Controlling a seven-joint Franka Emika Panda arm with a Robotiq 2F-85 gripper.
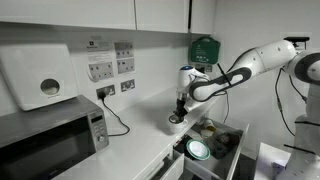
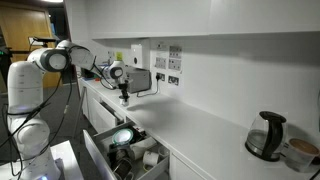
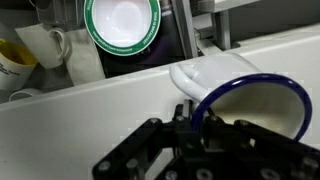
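A white mug with a dark blue rim point(image 3: 222, 70) fills the right of the wrist view. My gripper is shut on its rim, and the mug's opening faces the camera. In exterior view 1 the mug point(image 1: 177, 123) is at the countertop edge beside the open drawer, under my gripper point(image 1: 181, 108). Whether it touches the counter cannot be told. From exterior view 2, the gripper point(image 2: 123, 96) and mug look small at the counter's far end.
The open drawer point(image 2: 101, 152) holds a green-rimmed white plate point(image 3: 123, 22), a yellow-and-white mug point(image 3: 14, 66) and other dishes. A microwave point(image 1: 52, 143) stands on the counter point(image 2: 200, 134). A kettle point(image 2: 265, 136) is at the opposite end. Much of the countertop is bare.
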